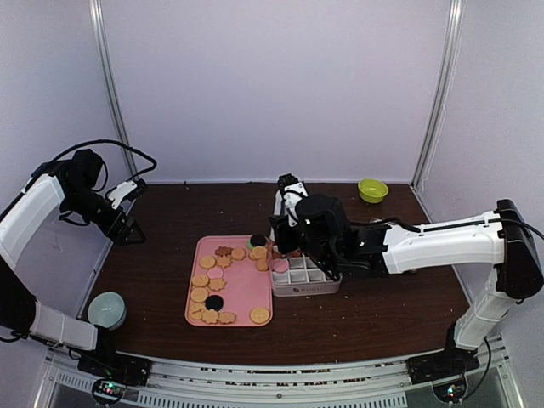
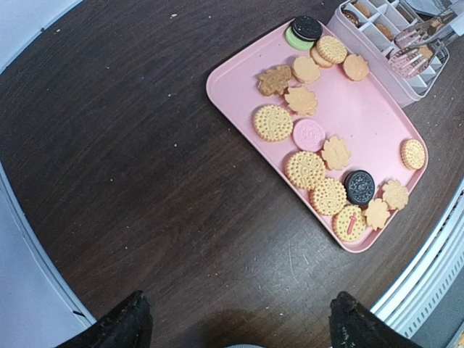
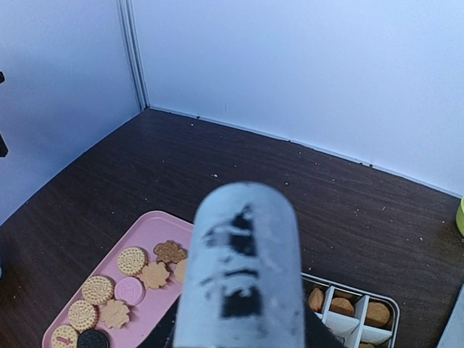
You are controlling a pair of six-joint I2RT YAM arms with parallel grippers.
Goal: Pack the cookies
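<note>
A pink tray holds assorted cookies: round yellow, flower-shaped, a pink disc, dark ones. To its right a compartment box holds some brown cookies in its sections. My right gripper is over the box's left part; in the left wrist view the clear tongs it holds reach into it, and a pink disc shows there in the top view. I cannot tell whether they hold it. My left gripper hangs open and empty at the left, away from the tray.
A green bowl stands at the back right, a pale bowl at the front left. The dark table is clear behind and left of the tray. White walls surround the table.
</note>
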